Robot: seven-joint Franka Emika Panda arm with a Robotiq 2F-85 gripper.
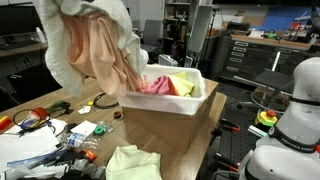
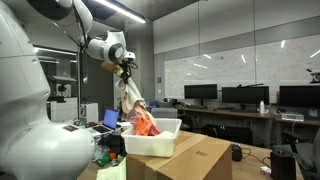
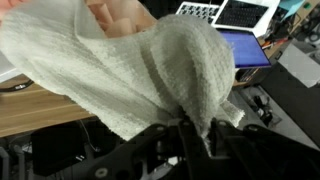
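A large white cloth with a salmon-pink side (image 1: 95,50) hangs at the upper left of the first exterior view. My gripper (image 2: 122,71) is high up in the second exterior view, shut on the cloth's top, with the cloth (image 2: 131,98) draping down to the white bin (image 2: 160,143). In the wrist view the bunched cloth (image 3: 150,75) covers most of the fingers, so the fingertips are hidden. Yellow and pink cloths (image 1: 181,84) lie in the bin (image 1: 160,101). Another pale cloth (image 1: 133,163) rests on the table at the front.
The bin stands on a cardboard box (image 1: 165,128). To its left, the table carries papers (image 1: 30,145), a clear bottle (image 1: 83,141), cables and small tools. A laptop (image 3: 225,25) shows in the wrist view. Bare tabletop shows between the box and the front cloth.
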